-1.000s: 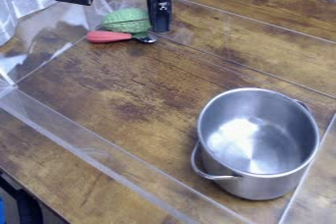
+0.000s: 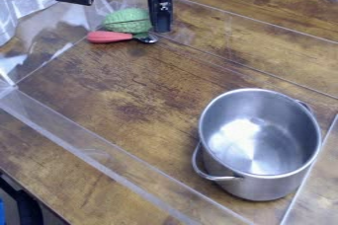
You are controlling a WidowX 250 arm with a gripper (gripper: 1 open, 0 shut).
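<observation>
The black gripper [image 2: 161,12] is at the top of the view, pointing down just right of a green round object [image 2: 125,21]. Below that object lies a utensil with a red handle [image 2: 109,37] and a dark, shiny head near the gripper's lower end. Whether the fingers are open or shut cannot be made out. A steel pot [image 2: 259,144] with side handles stands at the lower right, well apart from the gripper.
The wooden table [image 2: 126,96] is bare through the middle. Clear plastic edging runs around the work area, and the dark arm reaches in at the top left.
</observation>
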